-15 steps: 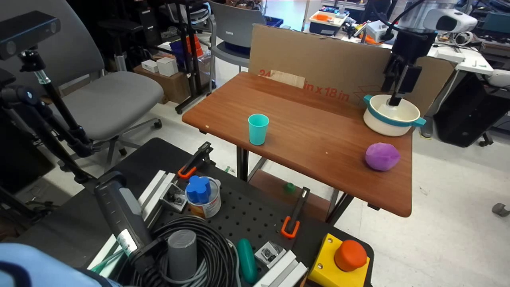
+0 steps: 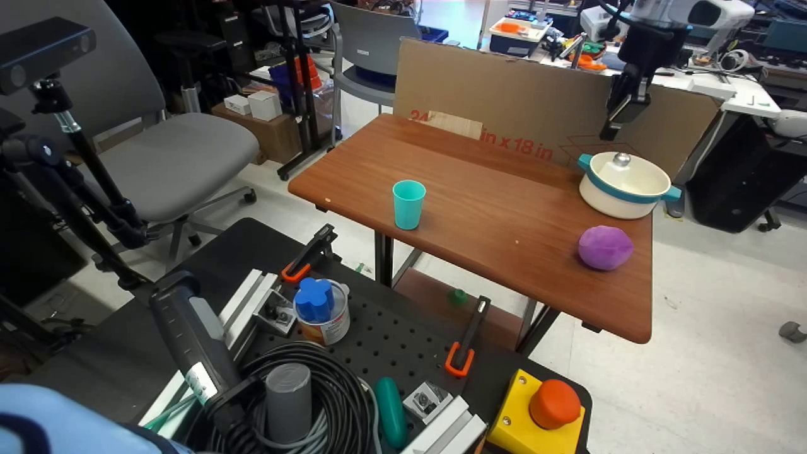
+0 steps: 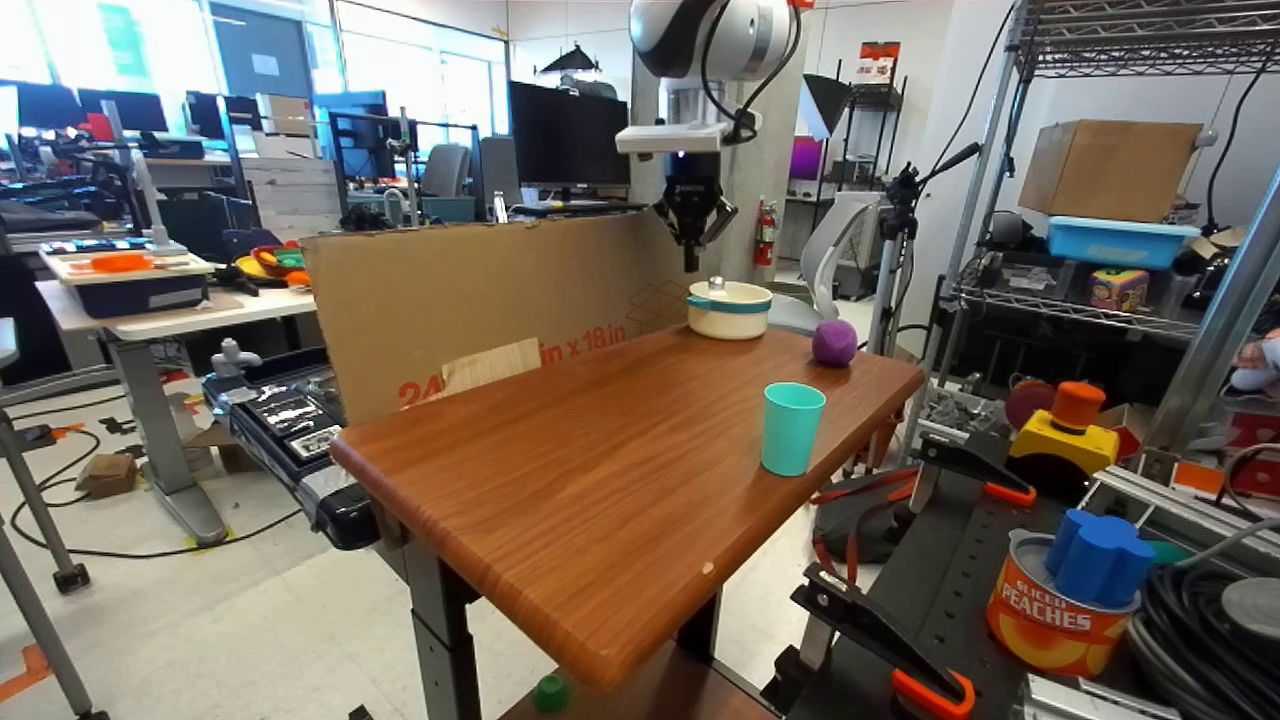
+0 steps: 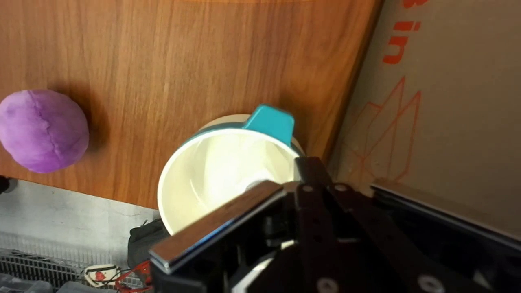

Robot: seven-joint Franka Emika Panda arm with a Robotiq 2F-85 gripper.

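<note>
The cream pot (image 2: 616, 203) with a teal band and handles stands at the table's right back corner. Its pale lid (image 2: 629, 178) has a round silver knob (image 2: 621, 159). Above the pot and clear of it hangs my gripper (image 2: 609, 135), shut with nothing between its fingers; exterior view 2 shows the gripper (image 3: 691, 259) just over the knob's height. From the wrist, the gripper covers the pot's right part and most of the knob. A purple plush ball (image 2: 605, 247) rests near the right edge, and a teal cup (image 2: 408, 204) stands upright at the front edge.
A cardboard sheet (image 3: 480, 300) walls off the table's back edge, close behind the pot. The wooden table (image 2: 484, 204) is bare in its middle and left. In front is a black bench (image 2: 378, 333) with clamps, a can and cables.
My gripper has lifted from the lid's knob and moved up and slightly left in exterior view 1. The pot has shifted a little to the right.
</note>
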